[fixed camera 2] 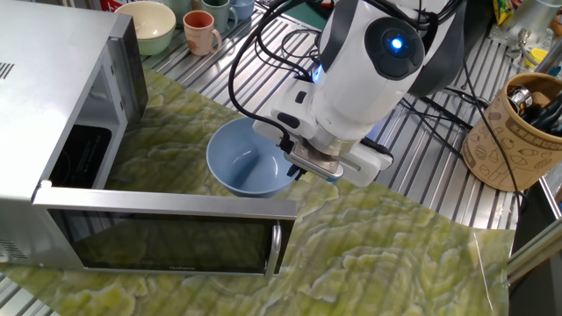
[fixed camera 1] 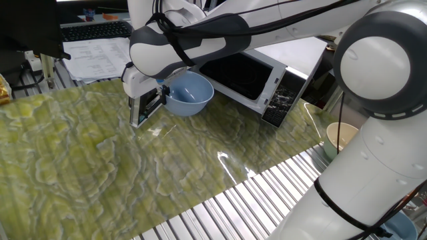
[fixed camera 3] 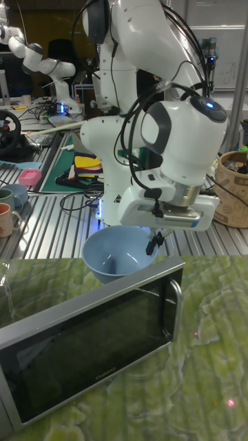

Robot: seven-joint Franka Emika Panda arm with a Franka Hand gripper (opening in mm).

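A light blue bowl (fixed camera 1: 190, 93) is beside the open microwave (fixed camera 2: 53, 79), inside the angle of its door (fixed camera 2: 167, 241). My gripper (fixed camera 1: 149, 110) points down at the side of the bowl away from the microwave's body. In the third exterior view, the dark fingertips (fixed camera 3: 151, 245) overlap the bowl's right rim (fixed camera 3: 117, 235). Whether they pinch the rim or stand beside it cannot be made out. The gripper's body (fixed camera 2: 329, 158) covers much of its fingers in the second view. The part of the bowl that shows looks empty.
The microwave door stands across the front of the bowl, its handle (fixed camera 3: 176, 312) on the right. A cream bowl (fixed camera 2: 149, 26) and an orange mug (fixed camera 2: 200, 33) stand behind. A utensil basket (fixed camera 2: 505, 140) is at the right. Much of the green mat (fixed camera 1: 73, 167) is clear.
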